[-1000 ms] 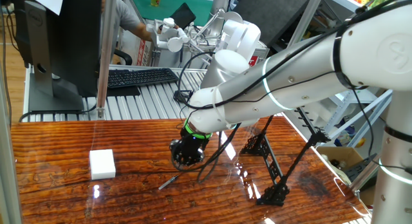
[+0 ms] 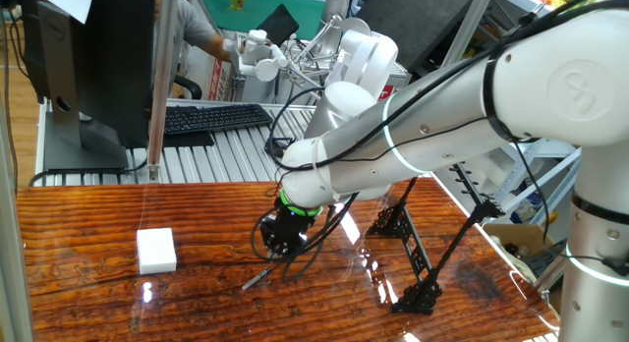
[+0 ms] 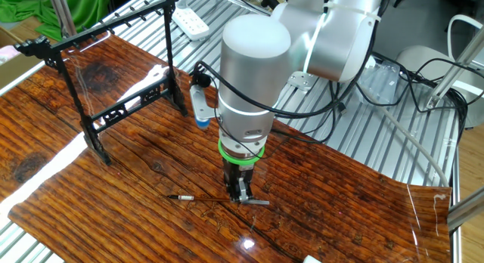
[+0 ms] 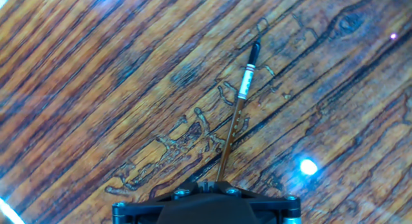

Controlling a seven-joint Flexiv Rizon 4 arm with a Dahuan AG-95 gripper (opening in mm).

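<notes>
A thin brush with a dark tip, a white label band and a brown handle [image 4: 230, 135] lies low over the table, running up from my gripper in the wrist view. My gripper has its fingertips close together at the bottom centre, and is above the brush's handle, not holding it. In exterior view 2 the gripper [image 3: 240, 198] points down near the tabletop, the brush's labelled part [image 3: 185, 197] to its left and a silvery end [image 3: 259, 202] to its right. In exterior view 1 that thin end [image 2: 257, 278] shows below the gripper [image 2: 277, 252].
A black rack with notched top bars [image 3: 125, 108] stands on the wooden table [image 3: 68, 195] beside the arm. A white block [image 2: 156, 251] sits on the other side, with bare wood between it and the gripper. Cables hang around the wrist.
In exterior view 1 my gripper has shifted slightly left and down toward the brush. The brush's visible end, the white block and the rack stay in place.
</notes>
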